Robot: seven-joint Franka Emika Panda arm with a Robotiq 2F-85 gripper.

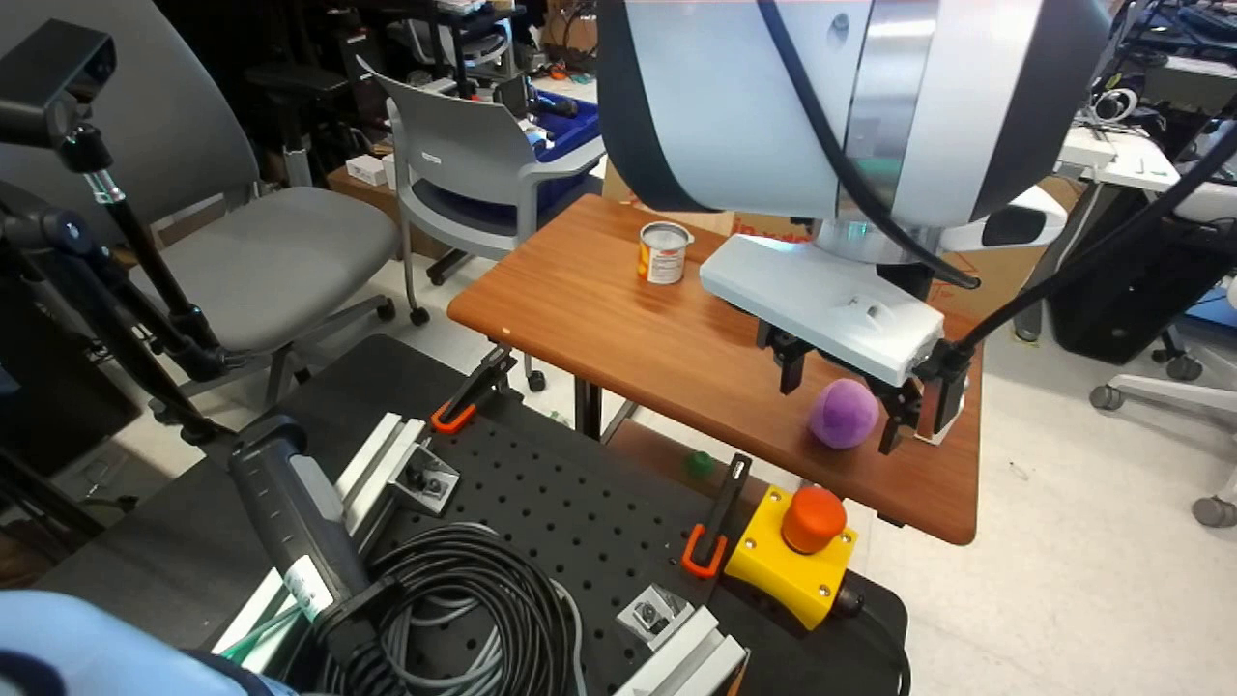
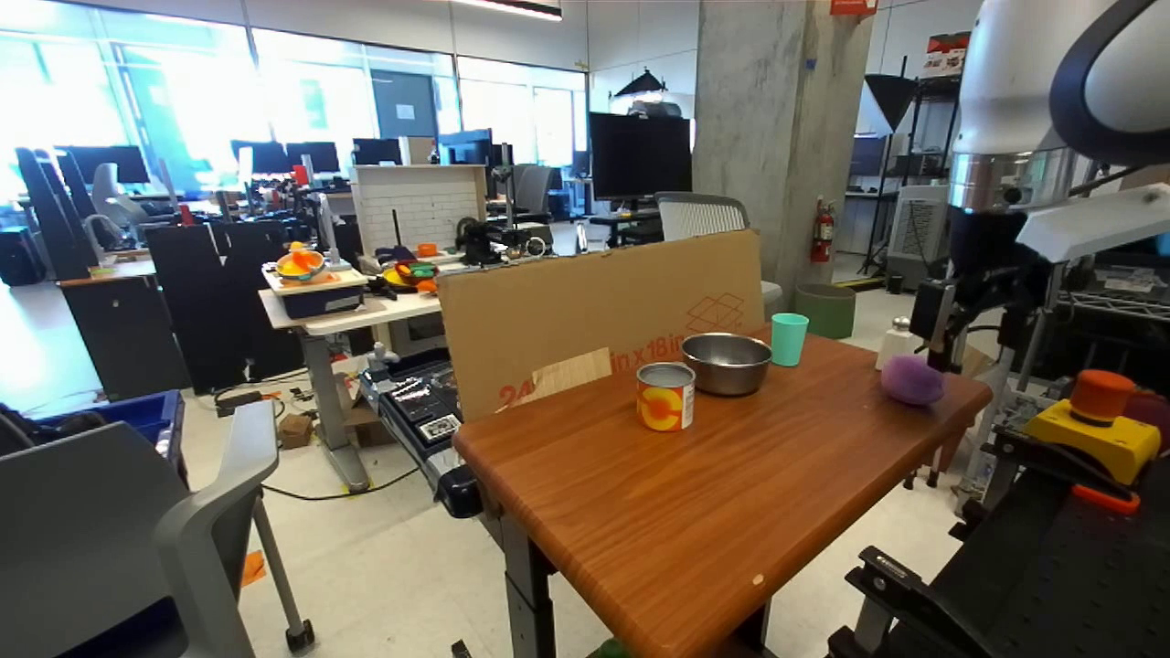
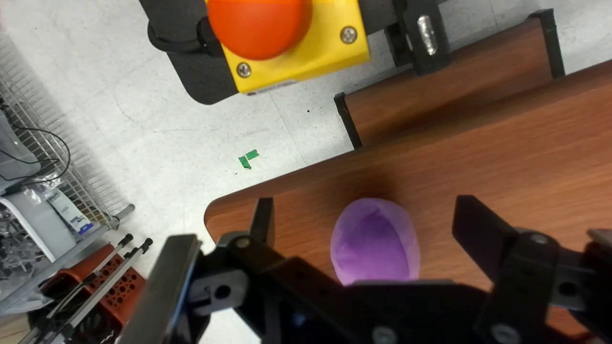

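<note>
A purple, rounded object [image 3: 374,243] rests on the brown table, near its front right corner. In the wrist view it shows between the spread fingers of my gripper, with table visible on both sides of it. From exterior view 1, the gripper [image 1: 840,392] hangs low over this purple object [image 1: 843,414], its fingers wide apart and the far body of the arm blocking much behind it. Exterior view 2 has the purple object [image 2: 912,380] just in front of the dark fingers.
A fruit can [image 2: 665,398], a metal bowl [image 2: 727,363] and a teal cup [image 2: 789,339] stand along the table's back. A white shaker [image 2: 898,344] is close by the gripper. The yellow emergency-stop box [image 1: 789,556] sits off the front edge. Left and middle table [image 2: 658,515] are clear.
</note>
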